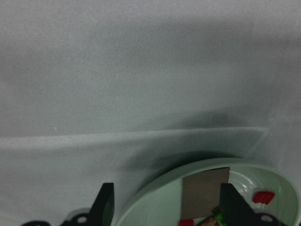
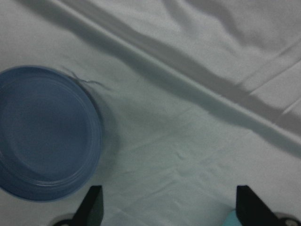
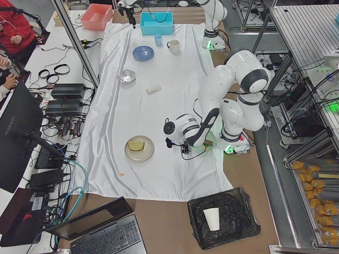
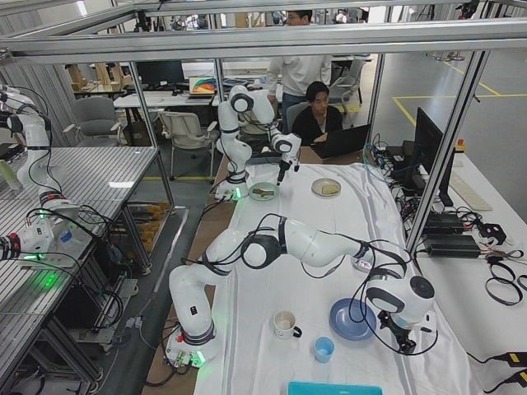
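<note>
My left gripper is open, low at the rim of a green bowl (image 1: 164, 178) holding a brown flat piece (image 1: 203, 188), red bits (image 1: 263, 197) and a green bit; nothing shows between its fingers. In the camera left view the left arm covers much of that bowl. My right gripper stands open above the cloth beside a blue plate (image 2: 44, 132), at the far end of the table. A beige plate with a yellow item (image 3: 136, 144) sits left of the green bowl.
A cream mug (image 4: 284, 325), blue cup (image 4: 324, 350) and blue bin (image 3: 156, 27) are at the far end. A foil dish (image 3: 127, 76) and white block (image 3: 153, 88) lie mid-table. A black-lined tray (image 3: 198, 222) holds a white cup.
</note>
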